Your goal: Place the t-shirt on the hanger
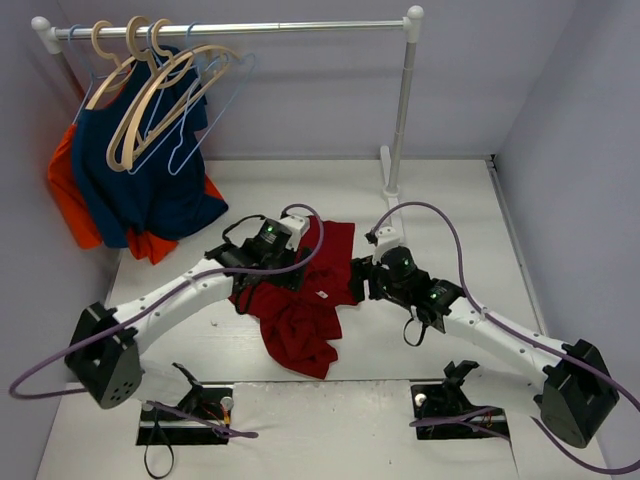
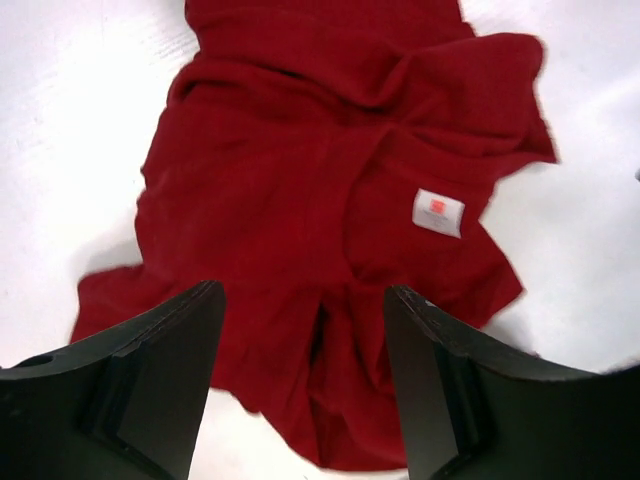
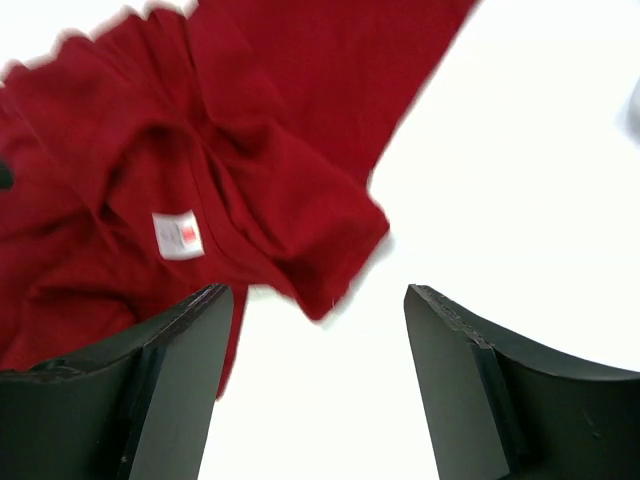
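Observation:
A dark red t-shirt point(image 1: 302, 325) lies crumpled on the white table, its folds bunched and a small white label point(image 2: 438, 213) showing. Over its left part hovers my left gripper point(image 1: 298, 272), with its fingers point(image 2: 165, 360) apart and red cloth and some white table visible beyond them. My right gripper point(image 1: 360, 280) stands at the shirt's right edge, fingers point(image 3: 175, 370) also apart, with bare table and a corner of the red cloth point(image 3: 325, 235) beyond. Wooden hangers point(image 1: 130, 130) and light blue hangers point(image 1: 190, 125) hang at the rack's left end.
The metal rack bar point(image 1: 300, 27) spans the back, its right post point(image 1: 402, 120) standing on a white foot. Navy point(image 1: 140, 190) and orange point(image 1: 68, 195) garments hang at the left. The table's right side point(image 1: 470, 230) is clear.

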